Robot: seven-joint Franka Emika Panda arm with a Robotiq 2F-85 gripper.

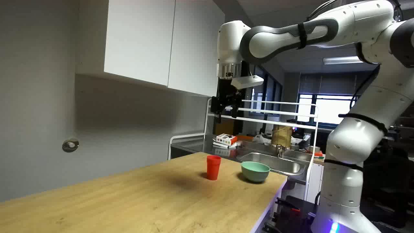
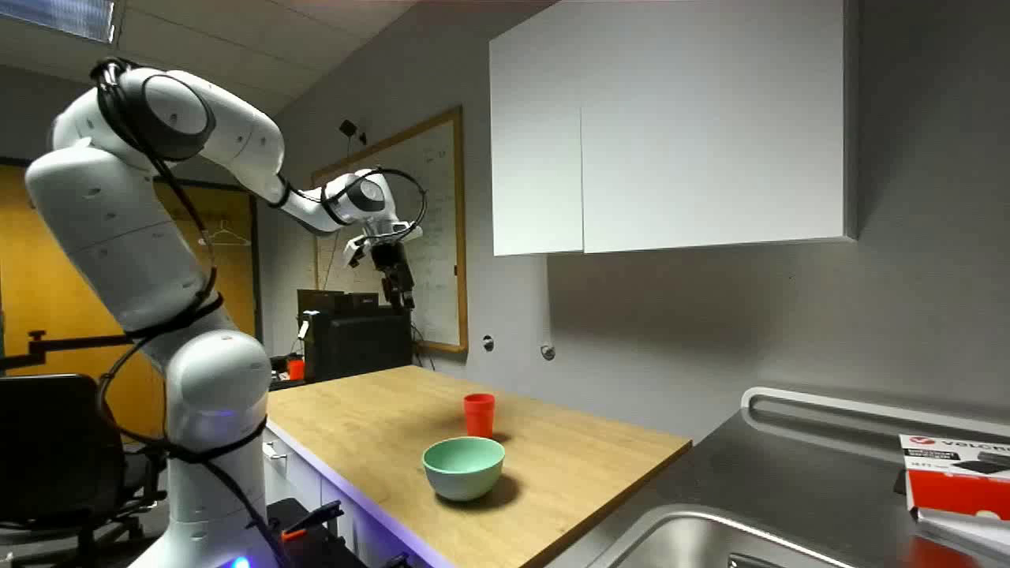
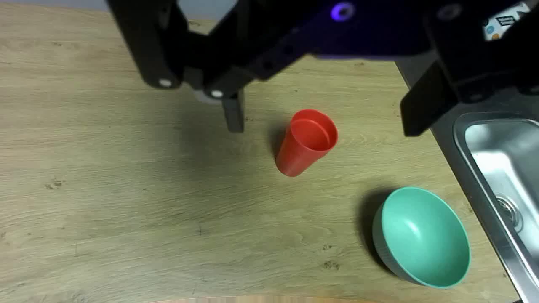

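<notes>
A red cup [image 1: 213, 167] stands upright on the wooden counter [image 1: 128, 194], and its open top looks empty in the wrist view. Beside it, closer to the robot's base, sits a green bowl [image 1: 255, 171], also empty inside as the wrist view shows [image 3: 424, 237]. High above the counter hangs my gripper [image 1: 226, 112], its fingers pointing down. In the wrist view its two fingers [image 3: 233, 113] are spread wide, with only air between them. The cup [image 3: 306, 141] appears below the gap, well apart from the fingers.
A metal sink [image 3: 505, 176] borders the counter's end, with a white rail frame [image 1: 264, 123] near it. White cabinets [image 2: 701, 132] hang on the wall above. A red and white box [image 1: 226, 139] lies past the counter. Much of the wooden surface is bare.
</notes>
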